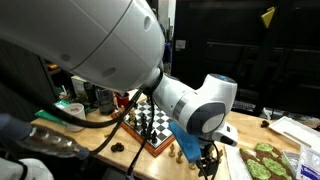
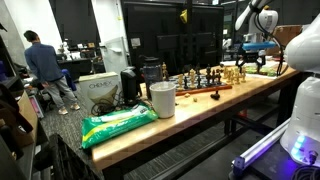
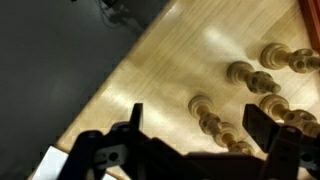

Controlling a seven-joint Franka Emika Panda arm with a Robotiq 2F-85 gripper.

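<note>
Wide open, my gripper shows in the wrist view with its two dark fingers apart above the wooden table. Below and between the fingers lies a light wooden chess piece [image 3: 208, 118], seen from above; the gripper is not closed on it. More tan chess pieces [image 3: 270, 78] stand to the right, near the right finger. In exterior view 1 the gripper [image 1: 207, 172] points down at the table's front right, beside the chessboard [image 1: 155, 122]. Exterior view 2 has the gripper [image 2: 247, 66] far off at the table's right end, close to tan pieces.
A tray with green and brown patches [image 1: 262, 163] lies right of the arm. Dark pieces stand on the board's far side. In exterior view 2, a green bag [image 2: 118, 125] and a white cup [image 2: 162, 99] sit at the near end. The table edge runs close beside the gripper.
</note>
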